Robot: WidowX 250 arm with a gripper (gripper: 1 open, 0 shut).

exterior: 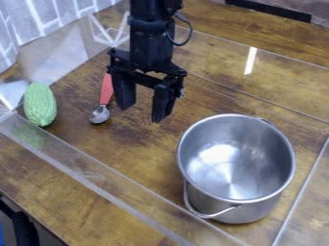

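My black gripper (pixel 142 96) hangs over the upper middle of the wooden surface, its fingers apart and pointing down, nothing visible between them. Just left of it lies a scoop (pixel 100 113) with a red handle and metal head, the handle partly behind the gripper. A green corn cob (pixel 40 103) lies at the left. A large steel pot (pixel 233 173) stands at the right front.
Clear plastic walls (pixel 96 178) border the work area along the front and sides. Bare wood (pixel 238 86) lies open behind the pot and in the centre.
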